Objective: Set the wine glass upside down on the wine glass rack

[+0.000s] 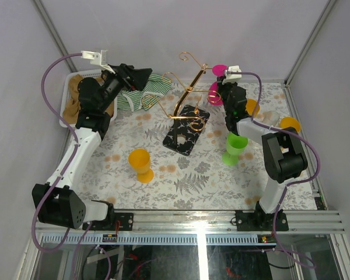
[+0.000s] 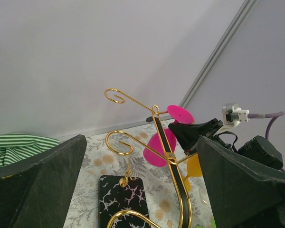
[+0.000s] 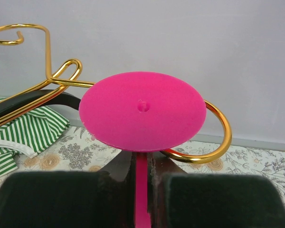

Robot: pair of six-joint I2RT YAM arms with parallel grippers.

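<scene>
A pink wine glass (image 1: 219, 69) hangs upside down at the gold rack (image 1: 181, 108), its round base upward beside the right-hand loop and its bowl below. My right gripper (image 1: 220, 81) is shut on its stem; in the right wrist view the pink stem (image 3: 141, 190) runs down between the fingers. My left gripper (image 1: 141, 79) stands open and empty to the left of the rack, level with its upper arms, with the rack seen between its fingers in the left wrist view.
A yellow glass (image 1: 139, 162) stands front centre, a green glass (image 1: 236, 146) right of the rack, more yellow and clear glasses at the right. A white basket (image 1: 70, 79) with brown cloth and striped cloth (image 1: 153, 84) lie back left.
</scene>
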